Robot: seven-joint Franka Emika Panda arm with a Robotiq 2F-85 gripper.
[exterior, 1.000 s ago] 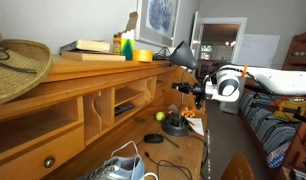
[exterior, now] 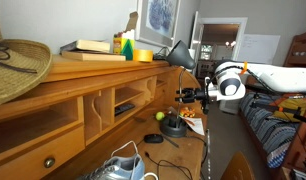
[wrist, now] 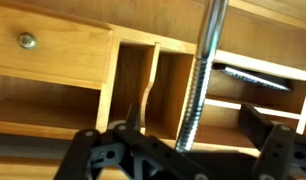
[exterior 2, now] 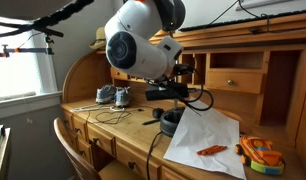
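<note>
In the wrist view, my gripper is open, its dark fingers wide apart at the lower left and right. A silver flexible lamp neck [wrist: 200,90] runs up between them, with visible space on both sides. Exterior view 1 has the gripper [exterior: 187,97] above the dark round lamp base [exterior: 173,126], and a grey cone lampshade [exterior: 181,55] higher up. From the other side, the gripper [exterior 2: 173,93] appears over the desk, close to the black base [exterior 2: 171,122]. Whether the neck touches a finger is unclear.
The wooden desk hutch with cubbies [exterior: 127,97] stands close behind. A pair of shoes [exterior 2: 121,97] sits at one end of the desk; white paper [exterior 2: 206,140] and an orange-and-green toy [exterior 2: 259,153] lie at the other. A mouse [exterior: 153,138] rests near the base.
The gripper has dipped slightly toward the lamp base, and the arm has shifted a little. The desk items look unmoved.
</note>
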